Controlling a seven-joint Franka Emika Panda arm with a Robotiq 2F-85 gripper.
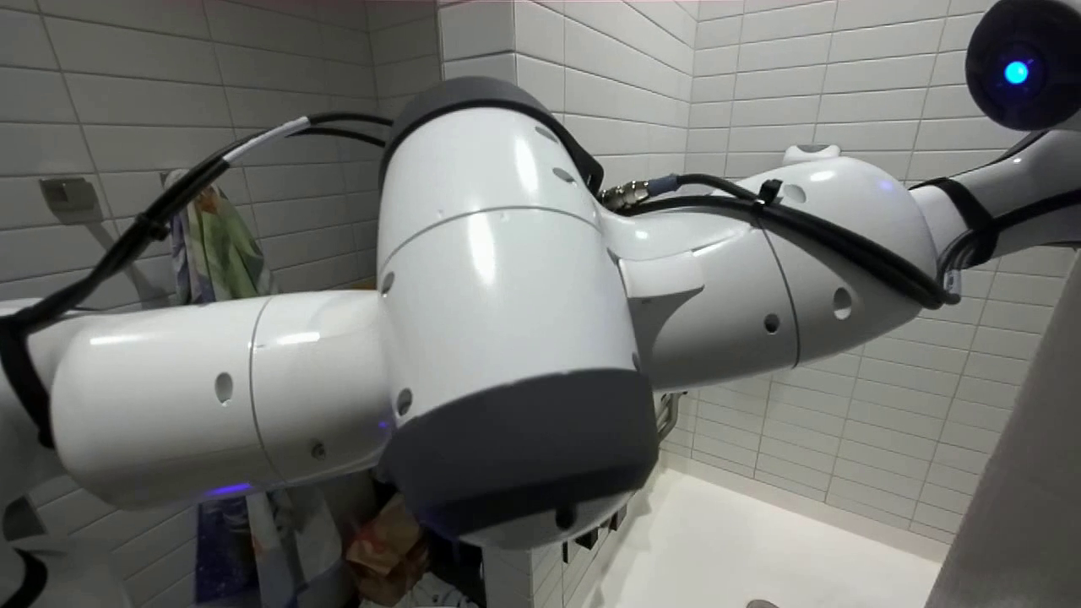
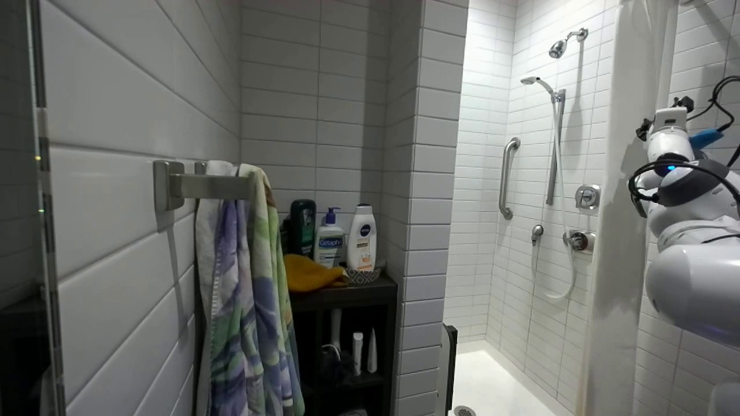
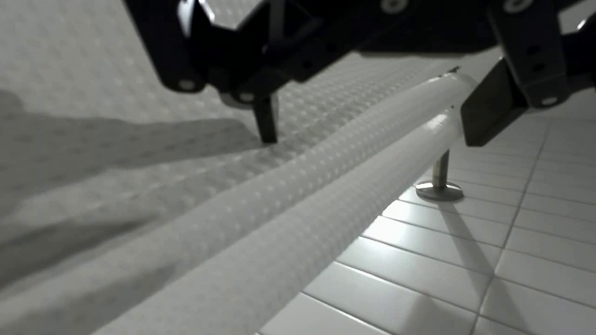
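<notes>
In the wrist view my gripper stands open, its two dark fingers wide apart. White dotted shower curtain [image 3: 313,178] runs diagonally across that view in long folds, passing through the gap as seen from here. The right finger [image 3: 491,106] overlaps the far end of the folds, while the left one lies over the flatter fabric. I cannot tell whether either touches the cloth. The curtain [image 2: 617,208] hangs beside the arm [image 2: 694,208] in exterior view 2. Its grey edge [image 1: 1023,456] fills the lower right of exterior view 1, where my gripper is out of sight.
A metal post with a round flange [image 3: 439,189] stands on the tiled wall beside the curtain. The shower has a grab bar [image 2: 508,179] and a hand shower [image 2: 537,82]. Bottles and an orange cloth [image 2: 312,274] crowd a dark shelf; a towel [image 2: 260,298] hangs left.
</notes>
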